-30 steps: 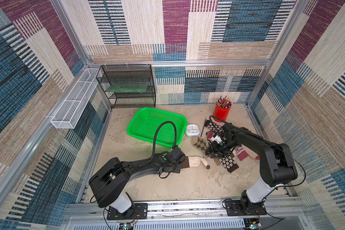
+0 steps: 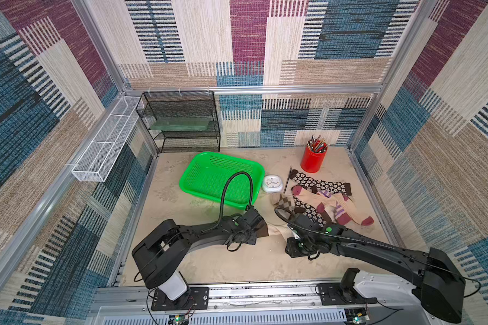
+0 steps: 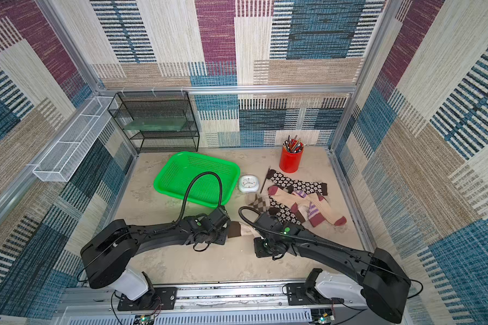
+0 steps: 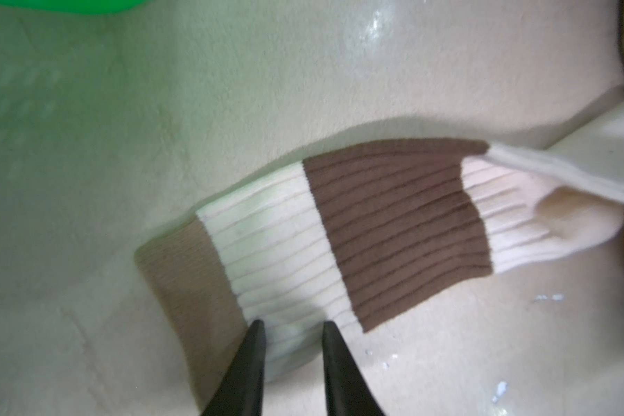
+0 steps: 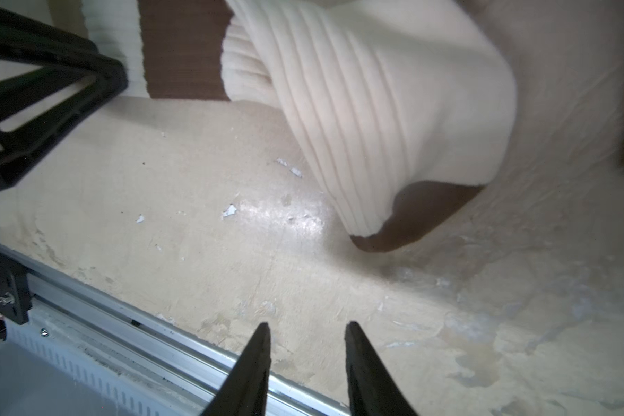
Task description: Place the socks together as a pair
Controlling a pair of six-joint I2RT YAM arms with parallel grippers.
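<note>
A cream sock with brown, white and tan stripes [image 4: 402, 222] lies at the front middle, its cream part folded over [image 5: 423, 97]. My left gripper is over the striped cuff, fingers apart at the white and tan bands; whether it grips fabric is unclear. My right gripper stands open above bare tabletop, just in front of the folded sock, nothing between its fingers. At the right lie black flowered socks [image 2: 320, 182], pink socks with maroon and purple [image 2: 355, 214] and a checkered sock [image 3: 259, 201].
A green basket [image 2: 195, 173] sits behind the left arm, beside a small white clock [image 2: 272, 183]. A red pen cup [image 2: 312, 159] stands at the back right, a wire rack [image 2: 179, 123] at the back left. The front left table is clear.
My right arm has moved toward the front and left, away from the sock pile. The left arm has shifted only slightly. The cream sock's folded end looks undisturbed.
</note>
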